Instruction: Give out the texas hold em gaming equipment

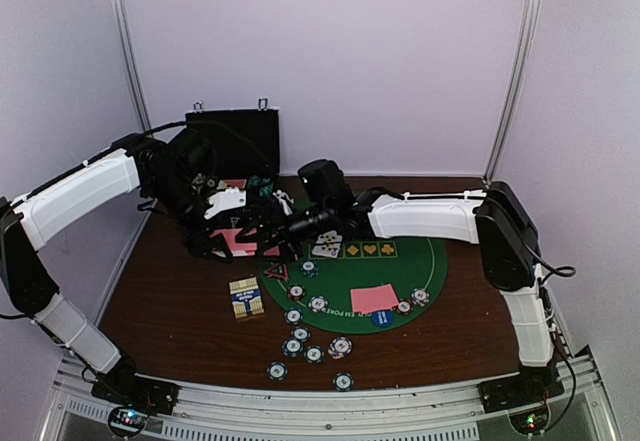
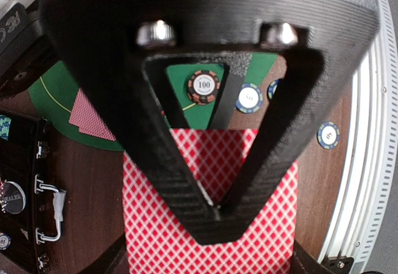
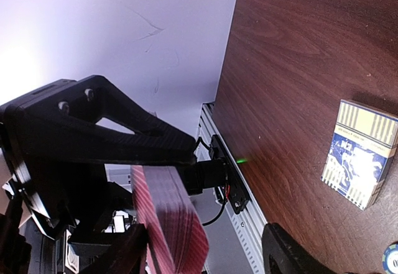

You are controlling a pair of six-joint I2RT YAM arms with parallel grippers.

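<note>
My left gripper (image 1: 222,245) is shut on a deck of red-backed cards (image 2: 149,224), the right gripper's black finger (image 2: 214,227) lying across the deck's face in the left wrist view. The right gripper stands open close by; in its wrist view the end of the deck shows between its two fingers, nearer the left one. Whether they touch cannot be told. On the green poker mat (image 1: 436,273) lie face-down pink cards (image 1: 373,299), a few face-up cards (image 1: 327,245) and several chips (image 1: 318,304).
A boxed card deck (image 1: 246,298) lies on the wood left of the mat. Several chips (image 1: 314,354) are spread in front. An open black case (image 1: 240,141) stands at the back left. The front-left and front-right table areas are clear.
</note>
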